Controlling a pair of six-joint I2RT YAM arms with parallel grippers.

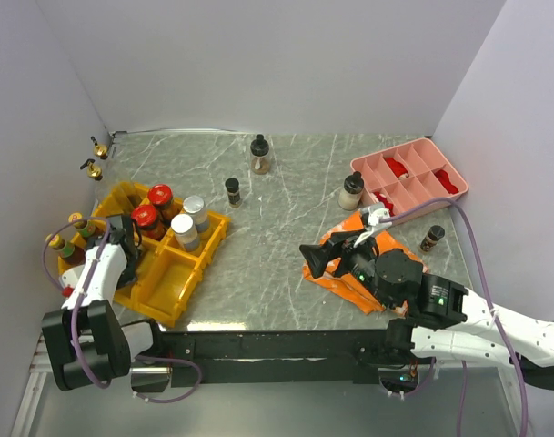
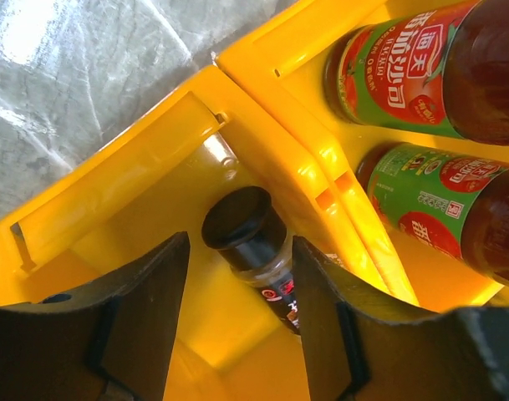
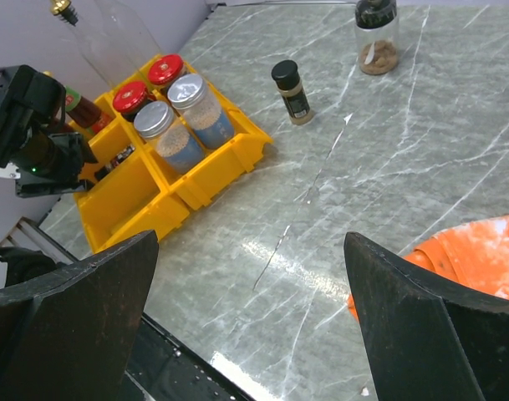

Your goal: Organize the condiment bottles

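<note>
In the left wrist view a black-capped spice bottle lies on its side in a compartment of the yellow organizer, beside two sauce bottles. My left gripper is over it, fingers apart on either side; it is not gripping it visibly. My right gripper stands open over the right half of the counter. Red-lidded jars and silver-lidded jars fill other compartments. A small spice bottle, black-topped jars and another small bottle stand on the counter.
A pink divided tray with red items sits at back right, and orange cloth lies under my right arm. The counter's middle is clear. Walls enclose the back and both sides.
</note>
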